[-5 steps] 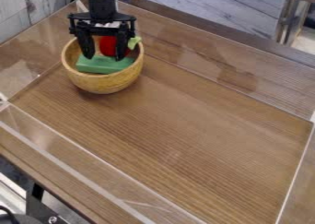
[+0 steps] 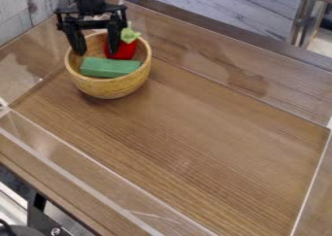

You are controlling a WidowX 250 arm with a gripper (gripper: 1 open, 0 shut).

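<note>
My black gripper [image 2: 93, 36] is at the top left, open, its fingers spread over the rear left of a round wooden bowl [image 2: 109, 85]. In the bowl lie a green block [image 2: 112, 67] and a red object [image 2: 123, 49], with a pale green piece [image 2: 130, 35] at the back right. Whether the fingertips touch anything in the bowl is hard to tell.
The wooden table [image 2: 208, 143] is clear to the right and front of the bowl. A grey wall stands at the upper left, and a pale ledge runs along the upper right.
My gripper has moved up and to the left, uncovering more of the red object and the green block.
</note>
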